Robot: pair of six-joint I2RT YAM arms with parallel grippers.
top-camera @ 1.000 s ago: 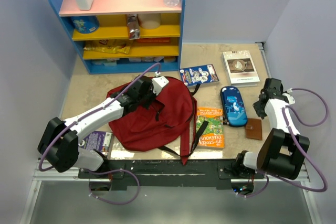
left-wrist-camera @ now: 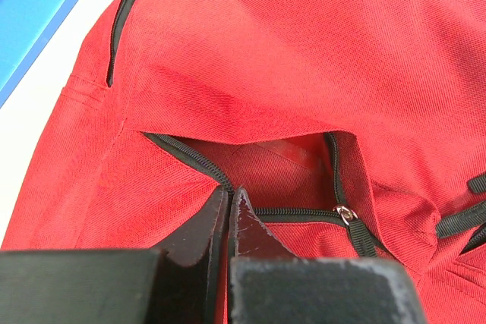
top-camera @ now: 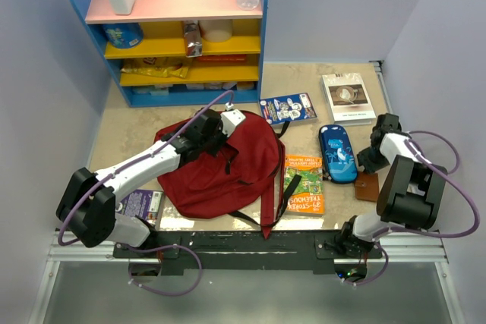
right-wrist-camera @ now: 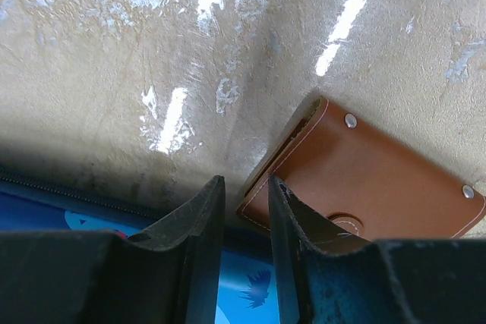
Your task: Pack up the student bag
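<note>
The red bag (top-camera: 213, 187) lies flat at the left of the table, a zipped pocket (left-wrist-camera: 266, 165) gaping in its fabric. My left gripper is shut at that pocket's zipper edge; whether fabric is pinched between the tips cannot be made out. The brown wallet (right-wrist-camera: 372, 172) lies on the table at the far right. Over its far corner hangs my right gripper, partly open, one fingertip (right-wrist-camera: 276, 187) above the wallet and the other beside it. A blue pencil case (top-camera: 337, 154) rests left of the wallet.
An orange-green book (top-camera: 305, 184) lies between bag and pencil case. At the back are a blue booklet (top-camera: 288, 108) and a white box (top-camera: 348, 98). Another book (top-camera: 139, 205) is partly hidden by the left arm. A blue shelf (top-camera: 190, 97) stands behind; the right wall is close.
My right arm has shifted left and slightly nearer the wallet and pencil case. The left arm and the bag look unchanged.
</note>
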